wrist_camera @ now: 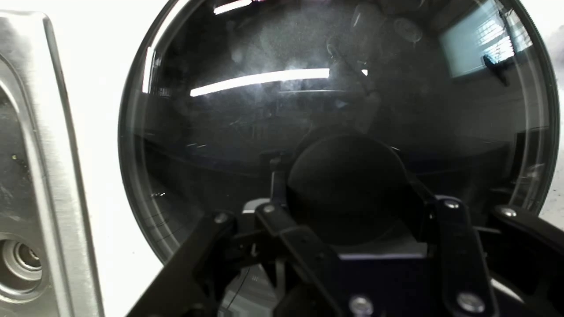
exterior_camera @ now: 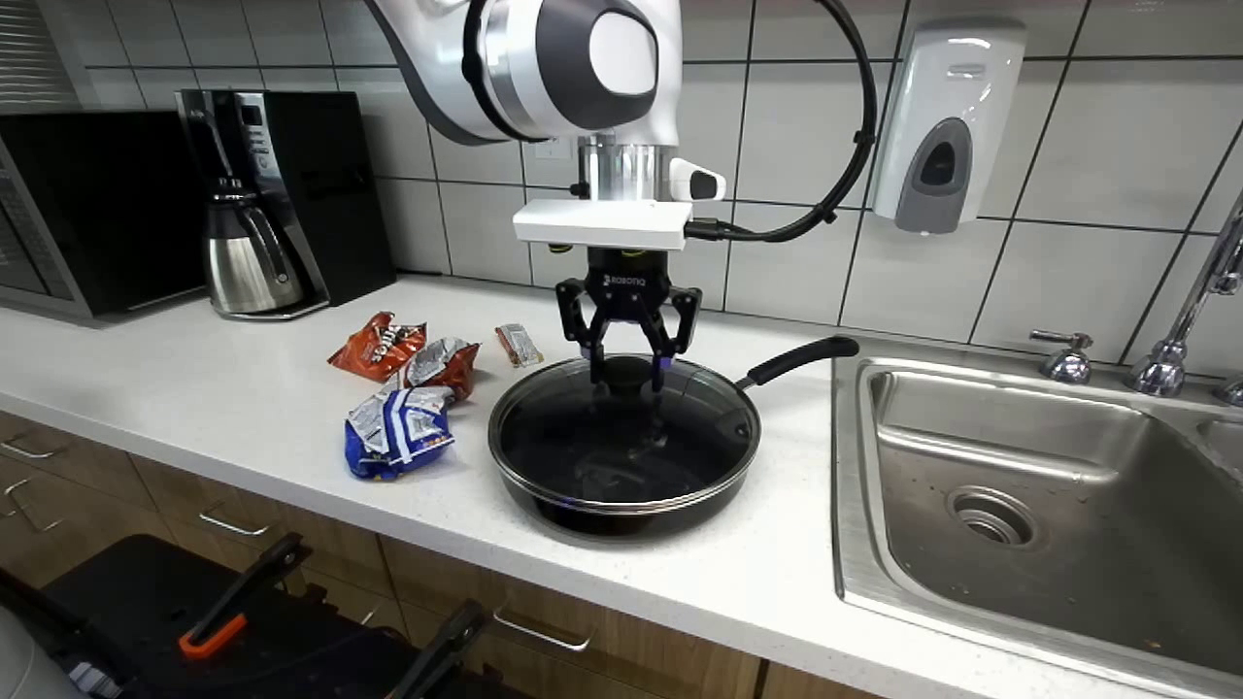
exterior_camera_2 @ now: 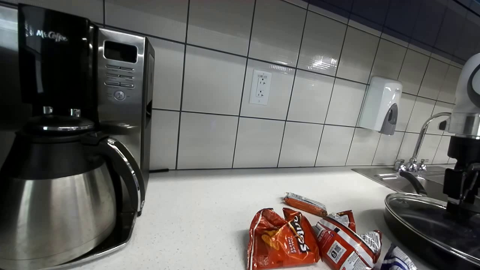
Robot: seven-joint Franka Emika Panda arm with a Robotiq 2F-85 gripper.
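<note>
A black frying pan point(exterior_camera: 583, 513) stands on the counter, its handle point(exterior_camera: 806, 359) pointing back right toward the sink. Over it lies a round glass lid point(exterior_camera: 571, 449) with a steel rim, covering the pan's top. My gripper point(exterior_camera: 630, 375) is shut on the lid's black knob point(wrist_camera: 346, 185), one finger at either side. In exterior view 2 only part of the pan point(exterior_camera_2: 405, 229) and lid shows at the right edge, with the gripper coming down on the lid. Whether the rim touches the pan all the way round is hard to tell.
Several snack bags point(exterior_camera: 402, 431) and a small wrapped bar point(exterior_camera: 518, 345) lie left of the pan. The sink point(exterior_camera: 856, 489) is close on the right. A coffee maker point(exterior_camera: 315, 198) stands at the back left. Bare counter point(exterior_camera: 268, 384) shows further left.
</note>
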